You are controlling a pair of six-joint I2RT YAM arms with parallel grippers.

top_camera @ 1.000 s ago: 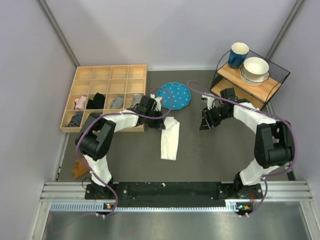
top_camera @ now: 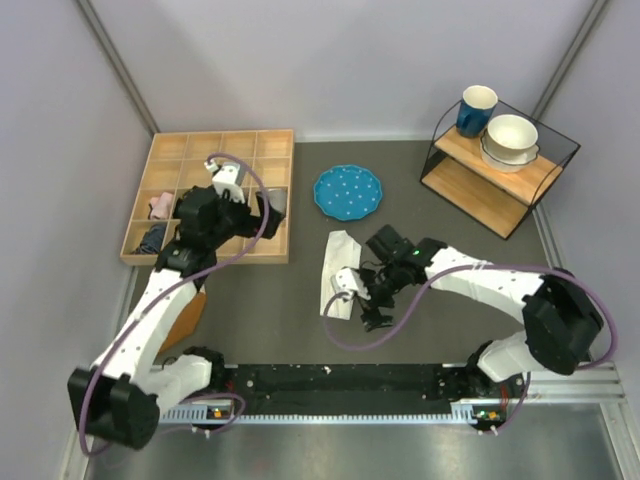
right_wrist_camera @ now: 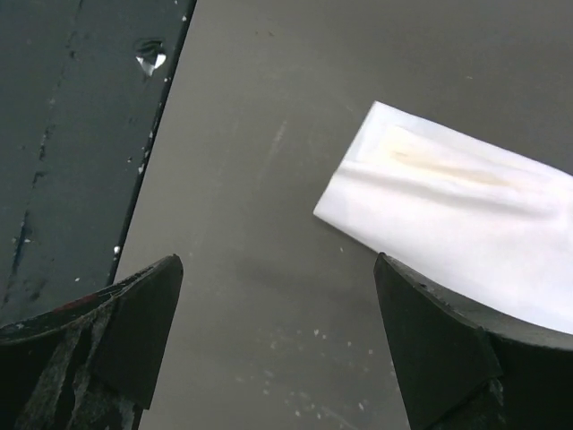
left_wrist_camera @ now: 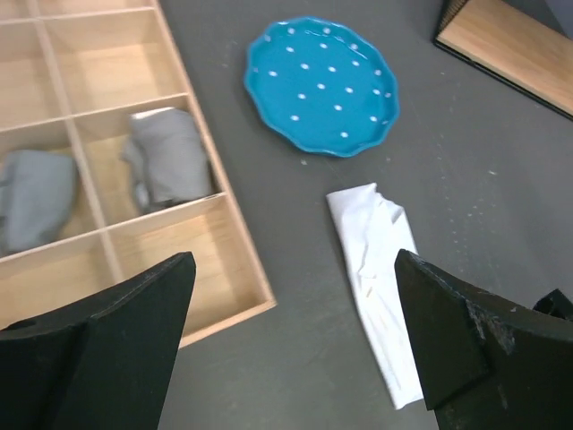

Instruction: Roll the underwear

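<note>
A white folded cloth (top_camera: 338,260) lies flat as a long strip on the grey table, near its middle; its near end (right_wrist_camera: 448,215) fills the right of the right wrist view, with a faint yellowish patch. My right gripper (top_camera: 376,314) hangs just right of the cloth's near end, open, with nothing between its fingers. My left gripper (top_camera: 262,220) is above the right edge of the wooden organizer, open and empty; the cloth (left_wrist_camera: 376,269) shows beyond it in the left wrist view.
The divided organizer (top_camera: 270,250) holds folded clothes at the left. A blue dotted plate (top_camera: 347,192) lies behind the cloth. A shelf (top_camera: 470,200) with a mug and bowls stands at back right. A dark strip (right_wrist_camera: 72,134) runs along the front edge.
My right gripper has moved toward the front and left, down beside the cloth's near end. My left arm has pulled back leftward over the organizer, away from the cloth's far end.
</note>
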